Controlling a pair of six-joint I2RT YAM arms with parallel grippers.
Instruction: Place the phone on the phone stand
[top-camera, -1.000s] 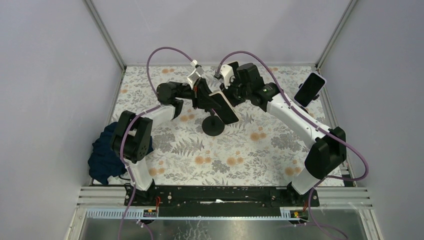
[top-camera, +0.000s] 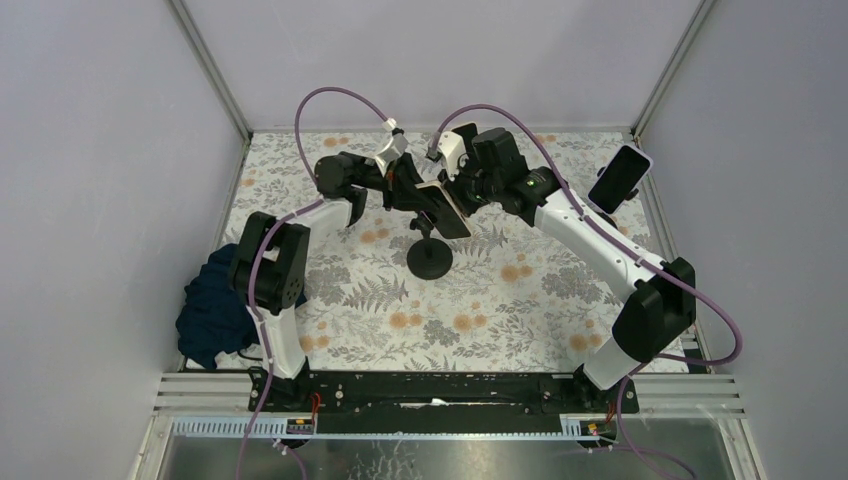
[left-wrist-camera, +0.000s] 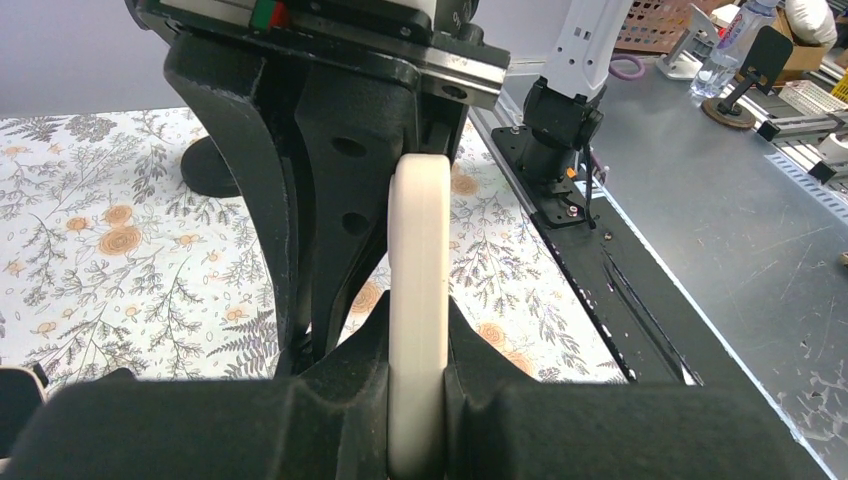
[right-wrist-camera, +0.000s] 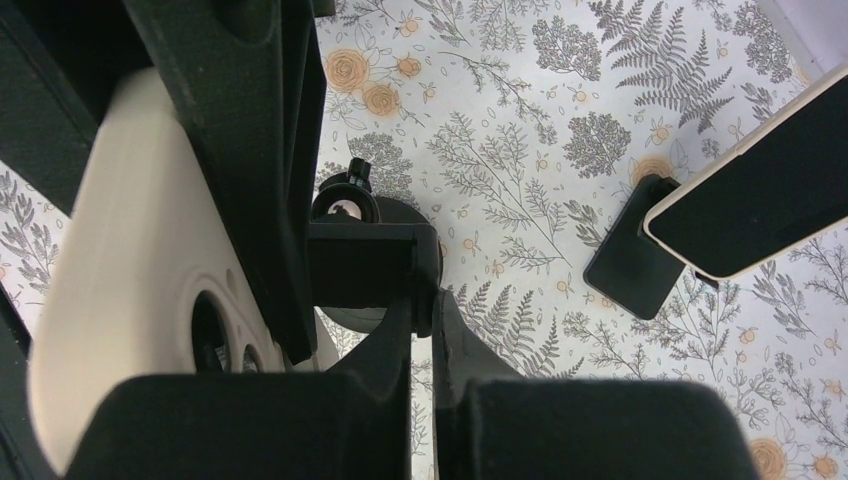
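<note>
A phone (top-camera: 451, 215) with a pale rim is held above the middle of the table by my left gripper, shut on its edge. Directly below, the black stand's round base (top-camera: 429, 260) rests on the cloth. My right gripper is shut on the black upper bar (right-wrist-camera: 360, 265) of that stand. In the right wrist view the phone's pale side (right-wrist-camera: 120, 260) runs close beside the left gripper's fingers, above the stand. The two grippers are very near each other; whether the phone touches the holder cannot be told.
Another phone on a holder (top-camera: 621, 178) stands at the back right, and a further dark one sits behind my right wrist. A navy cloth (top-camera: 210, 310) lies at the left edge. The front of the table (top-camera: 450, 330) is clear.
My left gripper and the phone have shifted slightly up and left in the top view; the stand's base appears a little lower. The right arm is almost still.
</note>
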